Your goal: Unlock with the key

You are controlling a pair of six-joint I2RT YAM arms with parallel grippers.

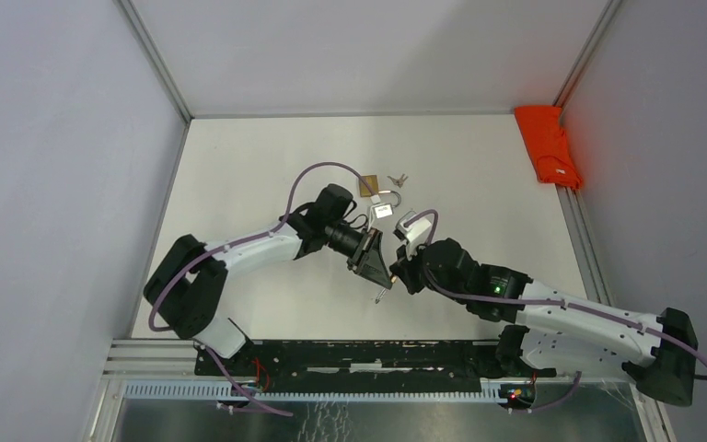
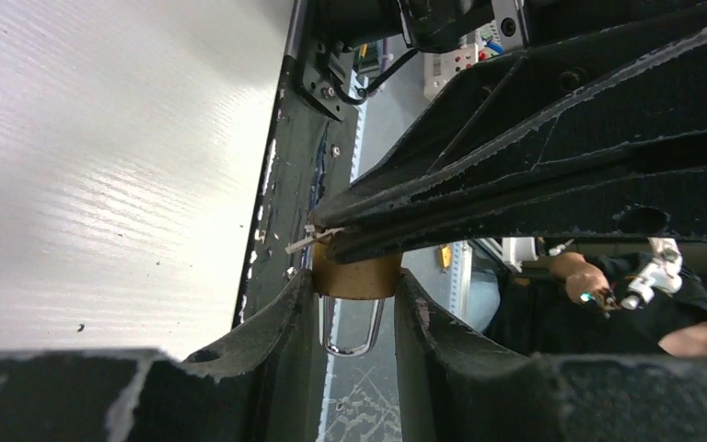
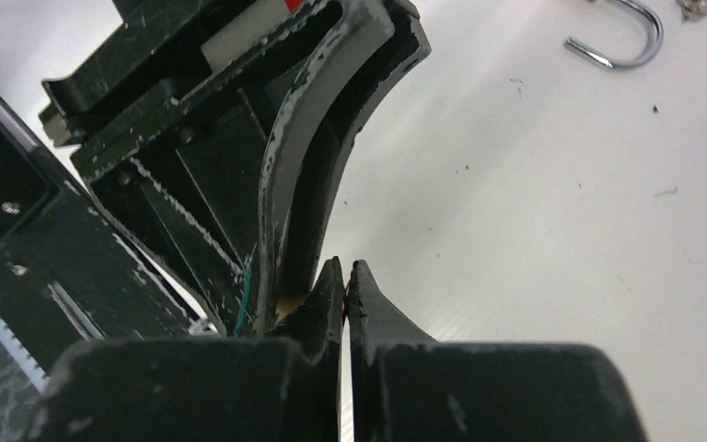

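My left gripper (image 1: 377, 276) is shut on a brass padlock (image 2: 354, 276), whose steel shackle (image 2: 350, 350) shows between the fingers in the left wrist view. A thin metal piece, likely a key, shows at the padlock's far side (image 2: 299, 245). My right gripper is shut, its tips close against the left gripper's side; in the top view it meets the padlock from the right, partly hiding it. Whether anything thin sits between the right fingertips cannot be made out.
Behind the grippers lie a brass padlock (image 1: 368, 185) with an open shackle (image 1: 396, 200) and a bunch of keys (image 1: 399, 180). An orange cloth (image 1: 543, 143) lies at the back right. The board's left and back are otherwise clear.
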